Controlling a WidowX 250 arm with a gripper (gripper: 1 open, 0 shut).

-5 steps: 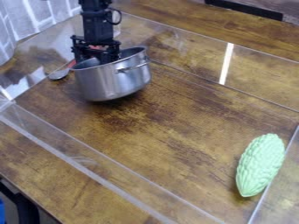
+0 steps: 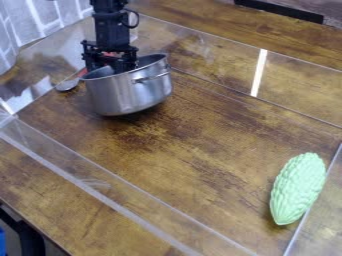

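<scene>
A steel pot [image 2: 128, 92] with side handles stands on the wooden table at the upper left. The black gripper [image 2: 110, 58] is down at the pot's mouth, its fingertips hidden by the pot, so whether it holds anything cannot be seen. A spoon [image 2: 67, 84] lies just left of the pot, partly hidden behind it.
A pale green ridged object [image 2: 297, 188] lies at the lower right. Clear barriers edge the wooden surface [image 2: 194, 150], whose middle and right are mostly bare.
</scene>
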